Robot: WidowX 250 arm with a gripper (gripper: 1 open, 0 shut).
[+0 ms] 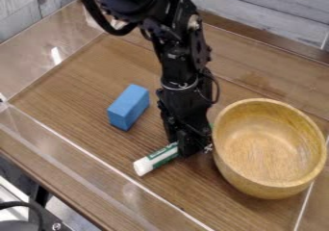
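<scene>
A white-and-green cylindrical stick (pixel 157 160) lies slanted near the front of the wooden table. My black gripper (pixel 188 137) is down over its upper right end, shut on it; the fingertips are dark and partly hidden. Just right of them is a large tan bowl (pixel 267 177), close to the gripper.
A blue block (pixel 129 106) lies left of the gripper. The wooden table (pixel 64 90) is clear on the left and at the back. White plank walls stand behind.
</scene>
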